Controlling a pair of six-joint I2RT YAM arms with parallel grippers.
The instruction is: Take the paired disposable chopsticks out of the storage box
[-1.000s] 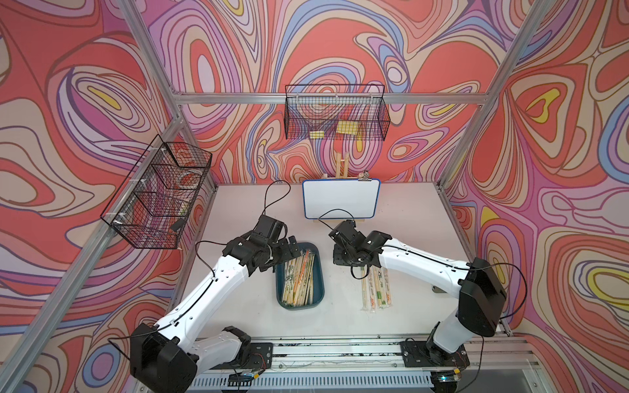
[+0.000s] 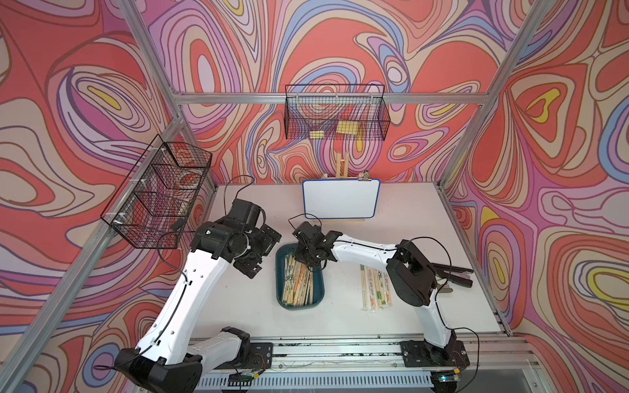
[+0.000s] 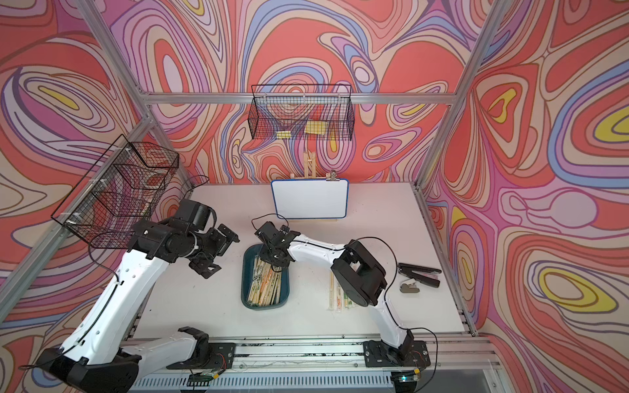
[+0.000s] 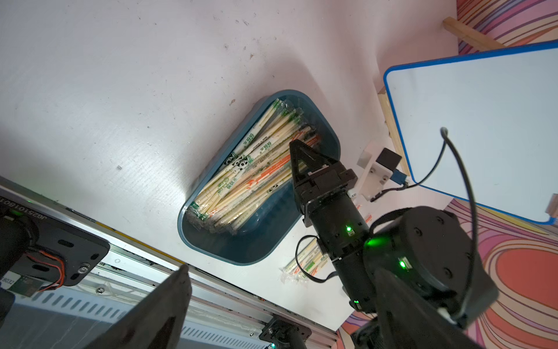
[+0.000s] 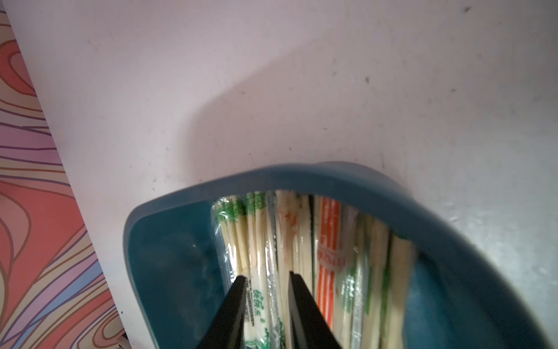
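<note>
The dark blue storage box [image 4: 255, 247] holds several plastic-wrapped chopstick pairs [image 4: 244, 180] lying roughly lengthwise. My right gripper hangs over the box's far end. Its two narrow fingers stand apart above green-printed and plain pairs [image 5: 255, 302], and no chopsticks are gripped. Left of the box, my left gripper [image 2: 263, 253] is wide open above the bare table, clear of the box and empty. Only its blurred fingers [image 4: 157, 314] show at the bottom of the left wrist view. To the right of the box, several wrapped pairs [image 2: 374, 288] lie side by side on the table.
A small whiteboard [image 2: 340, 198] on an easel stands at the back. Black tools [image 3: 419, 275] and a grey-beige object [image 3: 409, 286] lie at the far right. Wire baskets [image 2: 337, 118] hang on the back and left. Table in front of the whiteboard is free.
The right arm has swung left, from beside the box to over its far end. My left gripper has drawn back left, away from the box. The box has stayed put.
</note>
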